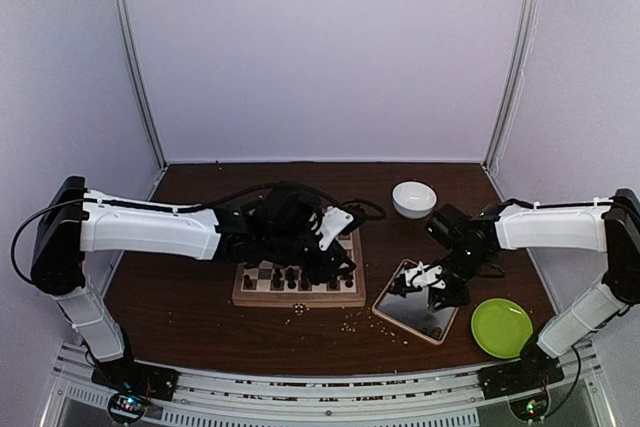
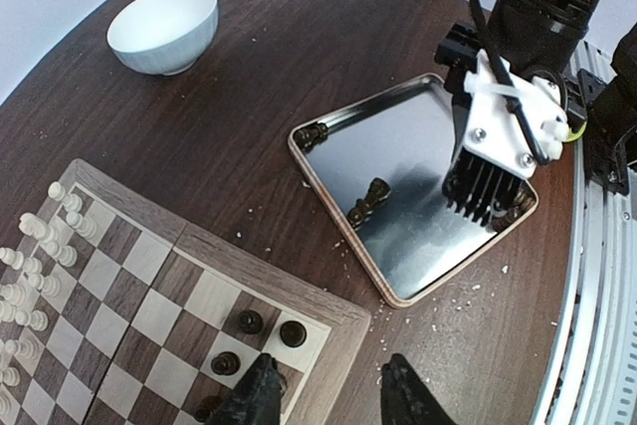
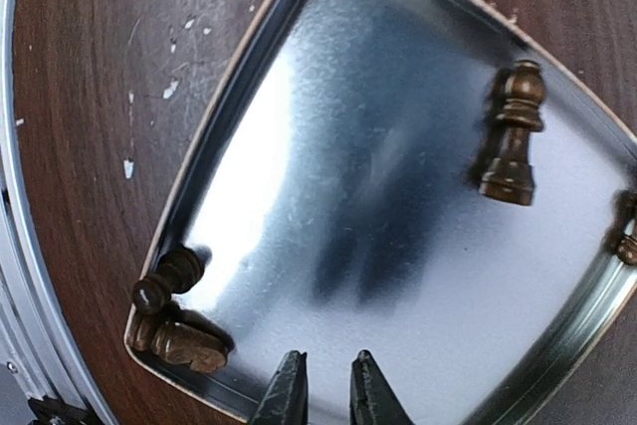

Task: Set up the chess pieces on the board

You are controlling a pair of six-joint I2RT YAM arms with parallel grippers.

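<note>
The wooden chessboard [image 1: 300, 299] carries white pieces [image 2: 36, 226] along its far side and several dark pieces [image 2: 293, 333] near its closest corner. Above that corner, my left gripper is open and empty, its fingers spread apart. To the right lies a metal tray [image 2: 343, 222]. Inside it, the right wrist view shows a tall dark piece [image 3: 513, 131] on its side, a dark pawn [image 3: 169, 281] and a dark knight-like piece [image 3: 189, 345] in one corner, and part of another piece [image 3: 627, 236] at the edge. Over the tray, my right gripper is partly open with nothing between its fingers.
A white bowl [image 1: 414, 199] stands behind the tray, and a green plate [image 1: 501, 328] sits to its right. Small pale flecks [image 1: 360, 323] are scattered on the table in front. Both arms reach inward, with the grippers fairly near each other.
</note>
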